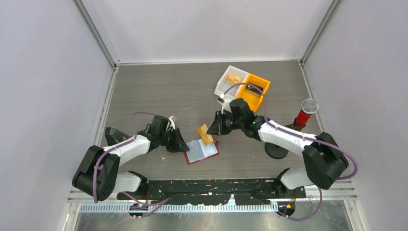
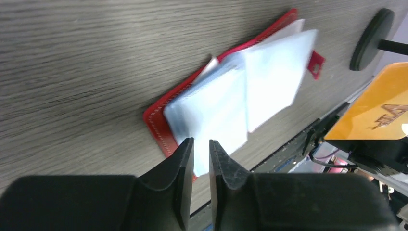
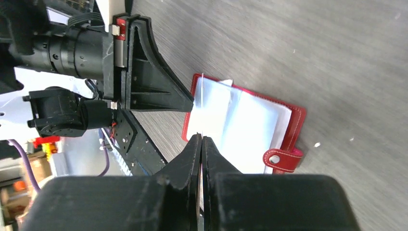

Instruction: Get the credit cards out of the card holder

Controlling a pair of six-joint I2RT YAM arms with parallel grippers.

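The card holder (image 1: 202, 154) lies open on the table, its red cover edging pale clear sleeves; its snap strap (image 3: 281, 160) shows in the right wrist view. Raised above it is an orange-yellow credit card (image 1: 205, 134), with my right gripper (image 1: 215, 132) shut on it. From the right wrist the card appears edge-on as a thin line. At the holder's left end, my left gripper has its fingers slightly apart, a narrow gap between them and no card there. Whether its tips touch the holder is unclear.
At the back right stand a white tray (image 1: 224, 84) with an orange card in it and a yellow tray (image 1: 262, 83) with a dark card. A red microphone (image 1: 307, 111) on a black stand is at the right. The table's back left is clear.
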